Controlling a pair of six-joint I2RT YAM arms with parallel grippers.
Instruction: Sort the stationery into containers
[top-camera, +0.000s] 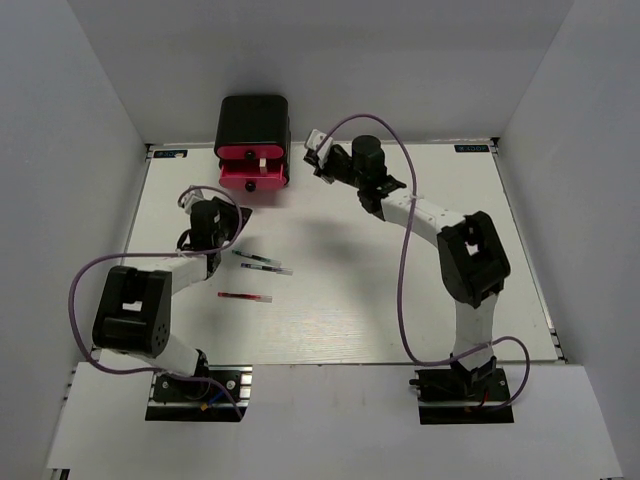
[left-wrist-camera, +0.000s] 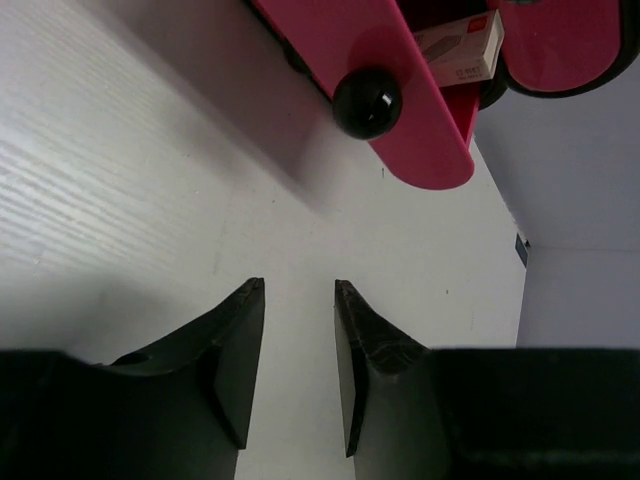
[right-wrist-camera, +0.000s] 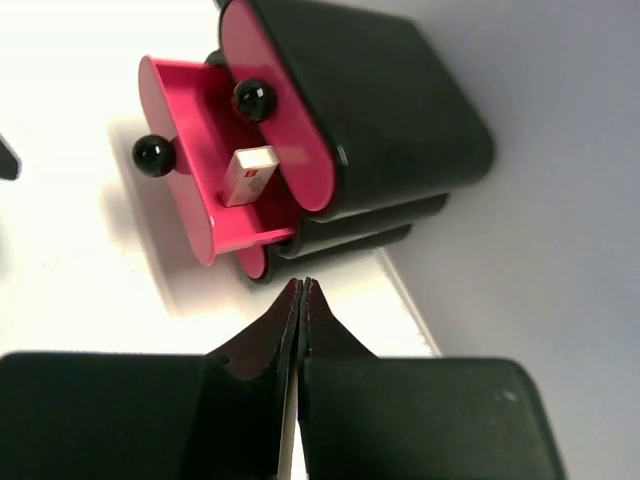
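Three slim pens lie on the table in the top view: one dark with a clear cap (top-camera: 256, 257), another just below it (top-camera: 266, 268), and a red one (top-camera: 244, 297) nearer the front. The black cabinet (top-camera: 252, 122) has its pink drawer (right-wrist-camera: 195, 205) pulled out, and a small white box (right-wrist-camera: 246, 177) stands inside. My left gripper is parted, holding nothing, over bare table in front of the drawer. To the drawer's right in the top view, my right gripper is shut with nothing visible between its fingers.
The round black drawer knob (left-wrist-camera: 367, 102) sticks out above my left fingers in the left wrist view. A grey wall (right-wrist-camera: 540, 190) stands behind the cabinet. Clear table covers the middle and right.
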